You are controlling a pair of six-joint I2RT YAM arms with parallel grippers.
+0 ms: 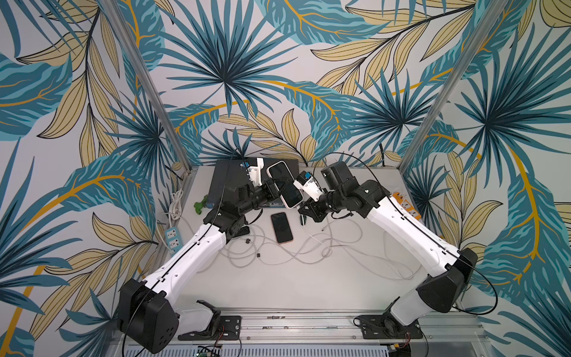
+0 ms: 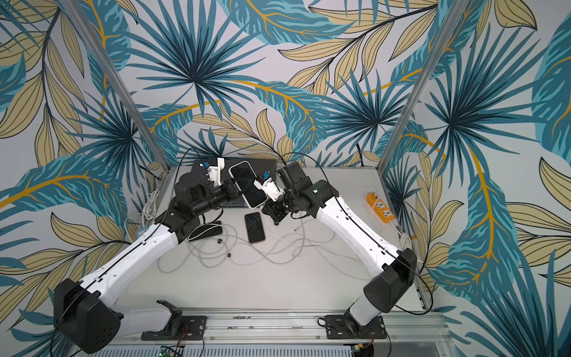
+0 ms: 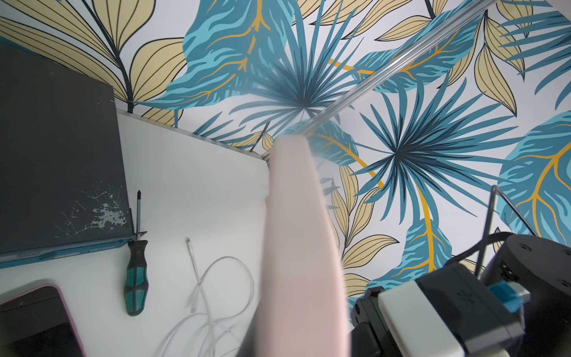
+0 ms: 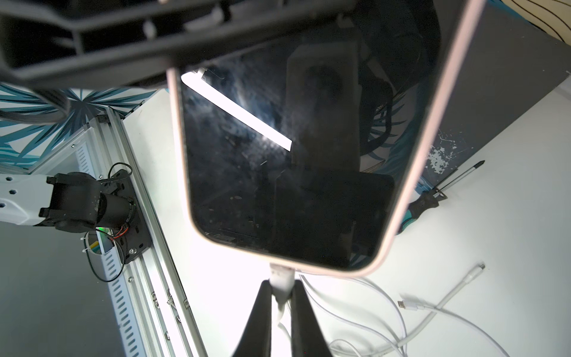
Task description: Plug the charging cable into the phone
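Observation:
A pink-edged phone (image 4: pixel 285 220) hangs above the table, its black screen facing the right wrist camera. My left gripper (image 1: pixel 278 188) is shut on its sides; in the left wrist view the phone's edge (image 3: pixel 303 255) stands blurred in front of the camera. At the middle of the phone's bottom edge is the white plug (image 4: pixel 282 282) of the charging cable, its end meeting that edge; how deep it sits cannot be seen. The fingertips of my right gripper stand on both sides of the plug, and whether they press on it is unclear.
Another phone (image 1: pixel 282 228) lies on the table below the arms. A dark laptop (image 3: pixel 59 154) and a screwdriver (image 3: pixel 136 276) lie behind. Loose white cables (image 1: pixel 333 245) cross the table. An orange power strip (image 2: pixel 379 206) stands at the right; the front table is clear.

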